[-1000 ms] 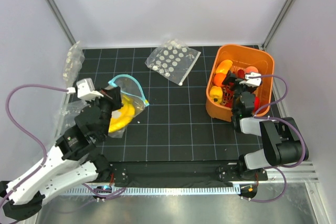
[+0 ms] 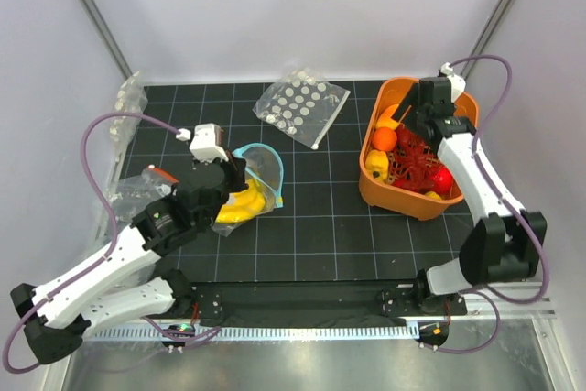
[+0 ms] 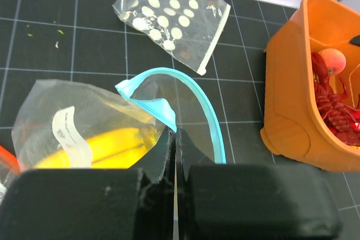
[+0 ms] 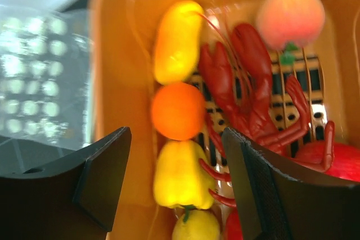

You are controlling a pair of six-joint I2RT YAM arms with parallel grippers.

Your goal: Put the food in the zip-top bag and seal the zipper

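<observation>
My left gripper is shut at the blue zipper (image 3: 147,105) of an open bag holding yellow bananas (image 3: 112,147); whether it grips the zipper edge I cannot tell. My right gripper stands open over the orange bin (image 2: 403,210), with nothing between its fingers. Below it are an orange (image 4: 178,111), a yellow pepper (image 4: 181,175), a long yellow fruit (image 4: 177,43), a peach (image 4: 290,15) and a red lobster (image 4: 256,77).
A clear bag with white dots (image 2: 298,107) lies at the back middle. More clear plastic (image 2: 131,107) lies at the left edge. The tiled board between banana bag and bin is clear.
My left gripper has moved right, and the bag's zipper end shifted right with it. My right arm has risen toward the back of the bin.
</observation>
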